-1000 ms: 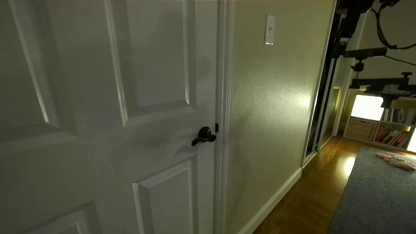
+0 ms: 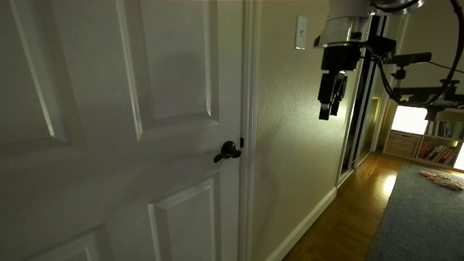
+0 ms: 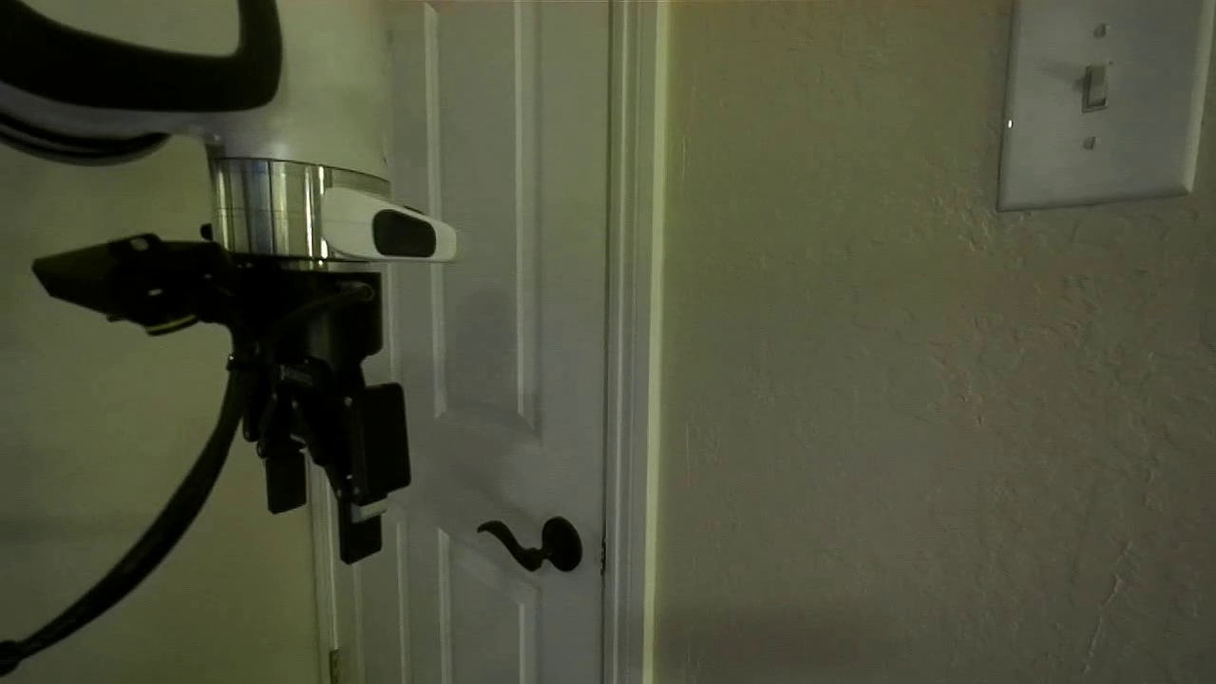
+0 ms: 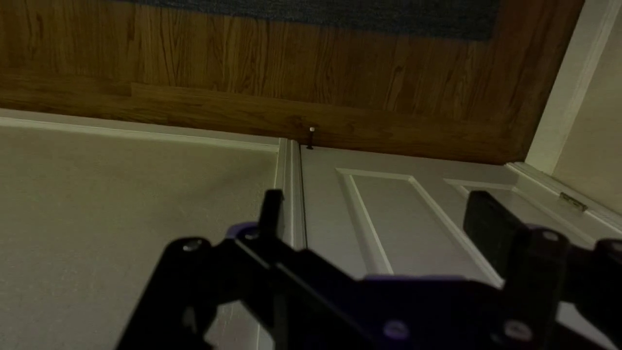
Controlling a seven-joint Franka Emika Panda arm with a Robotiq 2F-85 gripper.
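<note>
A white panelled door [image 2: 174, 165] stands shut in its frame, with a dark lever handle [image 2: 227, 152] near its right edge. My gripper [image 2: 329, 115] hangs pointing down, right of the door and apart from the handle. In the second exterior view the same gripper [image 3: 324, 530] appears left of the handle [image 3: 547, 545], its fingers apart and empty. Seen from the wrist, the open fingers [image 4: 271, 216] frame the door's lower panels [image 4: 420, 221], and the handle is out of that view.
A light switch [image 2: 301, 32] is on the wall beside the door frame. A grey rug [image 2: 422, 213] lies on the wooden floor, with a crumpled cloth [image 2: 441, 179] on it. A bookshelf [image 2: 439, 137] stands at the far end. A small door stop [image 4: 310, 138] sits low on the door.
My arm and gripper have come in from the upper right, down and leftward toward the door. The door and its handle look the same.
</note>
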